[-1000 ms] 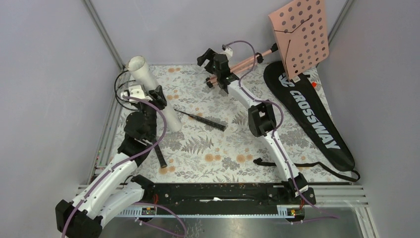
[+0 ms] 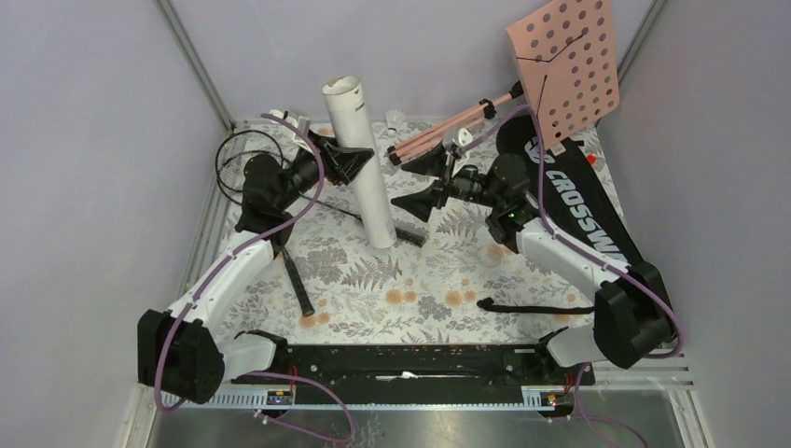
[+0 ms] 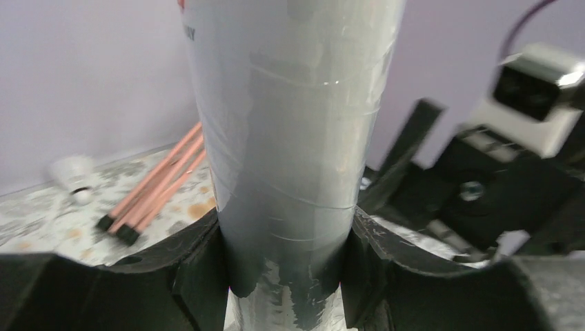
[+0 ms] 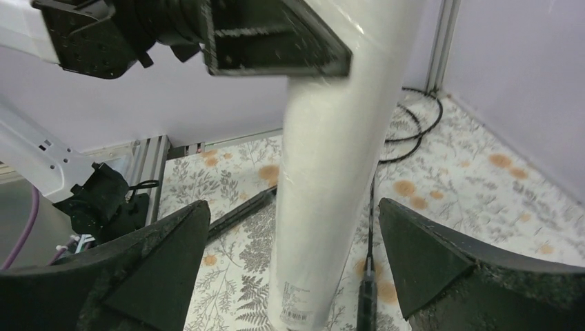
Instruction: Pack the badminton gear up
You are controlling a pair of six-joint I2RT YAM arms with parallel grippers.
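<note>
A long white shuttlecock tube (image 2: 353, 131) stands nearly upright above the table, its open end up. Around its upper half, my left gripper (image 2: 357, 161) is shut on it; in the left wrist view the tube (image 3: 283, 158) fills the space between both fingers. To the right of the tube, my right gripper (image 2: 411, 187) is open, its fingers pointing toward it without touching. The right wrist view shows the tube's lower part (image 4: 321, 172) beyond the parted fingers. A white shuttlecock (image 2: 395, 119) lies at the back. Two rackets lie left, with handles (image 2: 298, 285) visible.
The black racket bag (image 2: 569, 187) lies at the right, partly covered by my right arm, its strap (image 2: 532, 308) toward the front. A pink perforated stand (image 2: 564, 70) with pink legs (image 2: 457, 124) occupies the back right. The front middle cloth is clear.
My left gripper carried the tube to the right and brought it more upright. My right gripper came from the back, near the shuttlecock, forward to the tube's right side.
</note>
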